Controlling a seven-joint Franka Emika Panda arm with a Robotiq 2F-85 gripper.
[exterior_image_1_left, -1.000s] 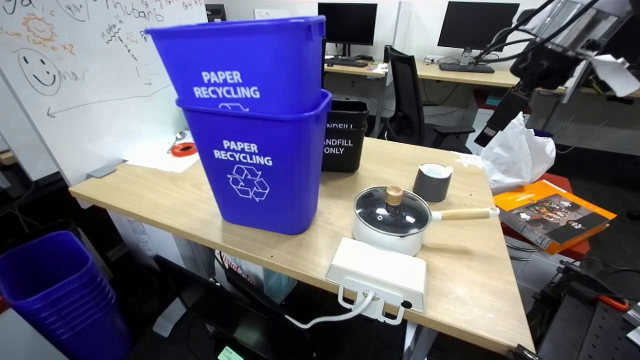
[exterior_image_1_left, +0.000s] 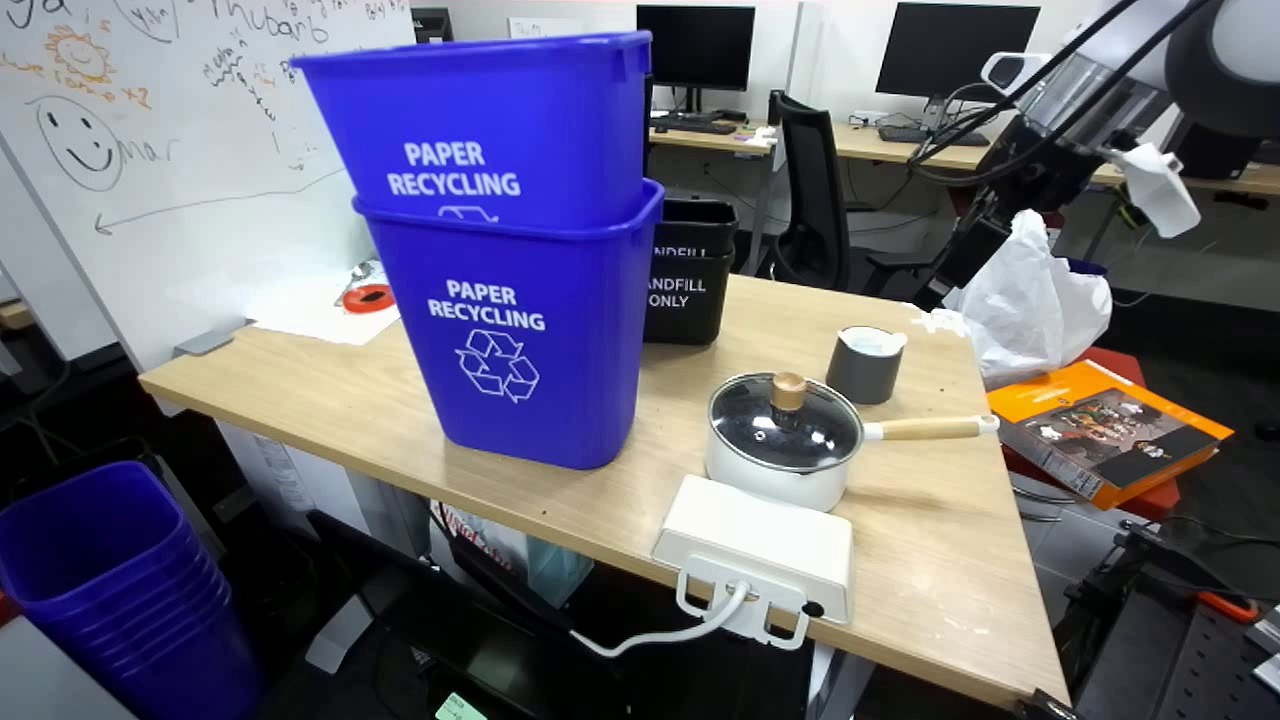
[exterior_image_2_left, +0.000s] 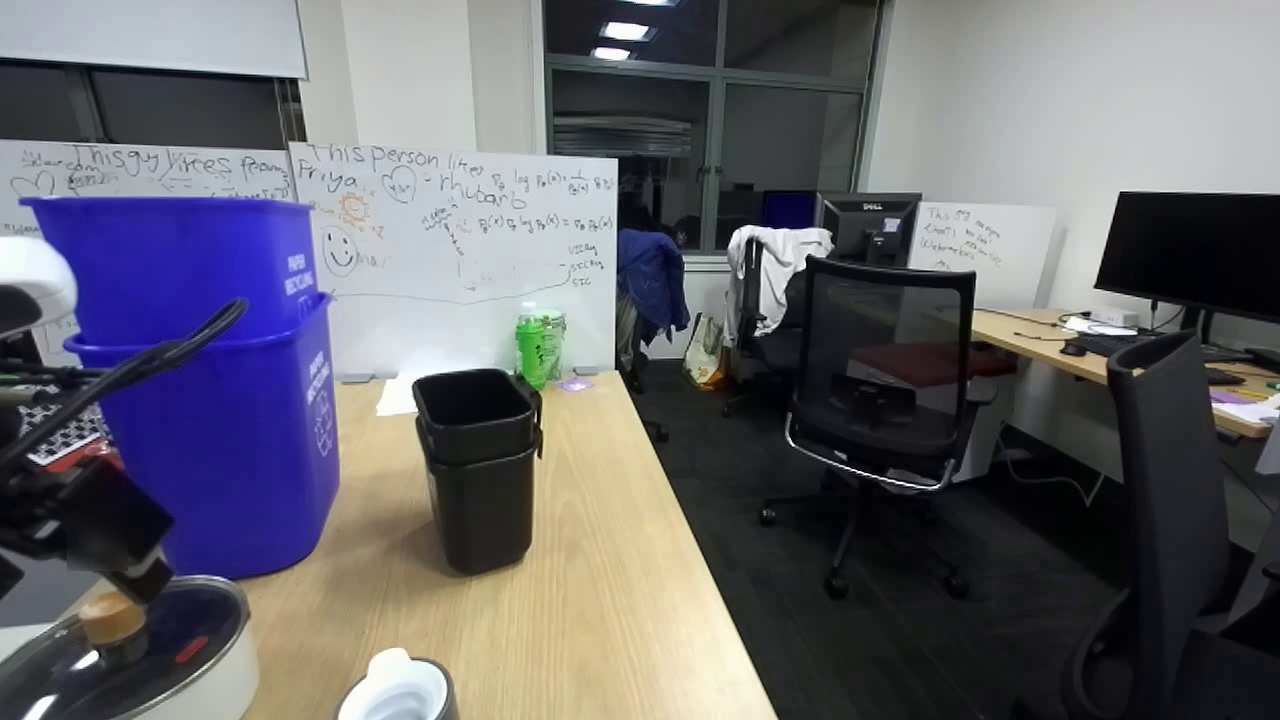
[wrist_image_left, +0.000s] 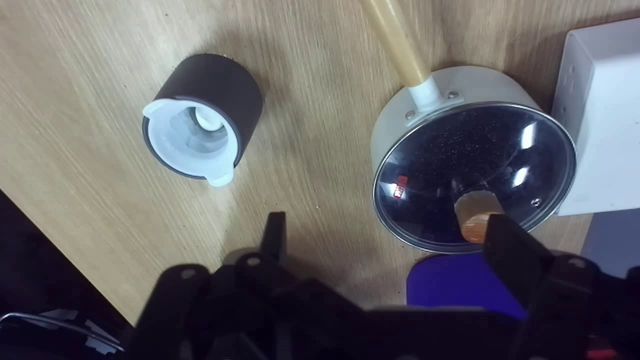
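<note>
A white saucepan (exterior_image_1_left: 777, 470) stands on the table, its dark glass lid (wrist_image_left: 444, 156) in place with a wooden knob (wrist_image_left: 477, 213) on top. Its pale wooden handle (exterior_image_1_left: 930, 428) points toward the table's right side. Behind it in exterior view 1 is a dark grey cup (exterior_image_1_left: 864, 366) with a white inner liner (wrist_image_left: 180, 135); something small and white lies inside. My gripper is open, its two dark fingers wide apart over the table with nothing between them. From exterior view 1 it hangs at the upper right, above the table's far end and clear of both cup and pan.
Stacked blue recycling bins (exterior_image_1_left: 528, 324) stand left of the pan, and black landfill bins (exterior_image_2_left: 480, 480) behind them. A white power box (exterior_image_1_left: 762, 540) sits close against the pan's near side. Bare tabletop (exterior_image_2_left: 600, 588) lies around the cup.
The arm has shifted left and somewhat lower in exterior view 1. Pan, cup and bins have stayed where they were.
</note>
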